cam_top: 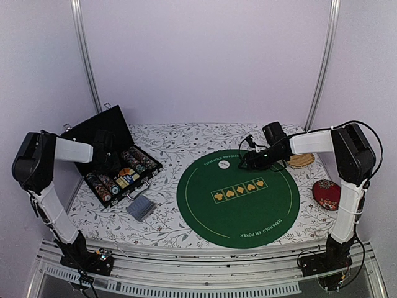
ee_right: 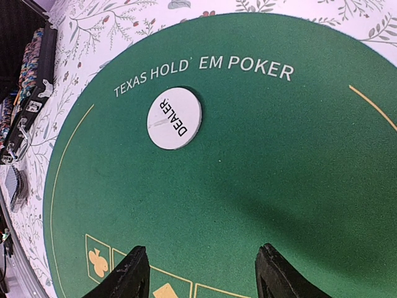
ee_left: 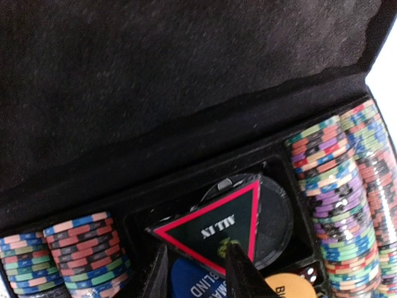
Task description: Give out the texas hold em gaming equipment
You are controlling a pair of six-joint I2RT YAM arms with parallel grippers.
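Observation:
An open black chip case sits at the left, with stacks of chips, a triangular ALL IN plaque, a blue blind button and a yellow one. My left gripper hangs open over the plaques, nothing visibly between its fingers. The green felt mat lies at the centre-right with the white DEALER button near its printed top edge. My right gripper stands open above the felt, just short of that button in its view.
A grey card deck lies by the case. A round wooden item and a red patterned pad sit at the right. The middle and lower felt is clear.

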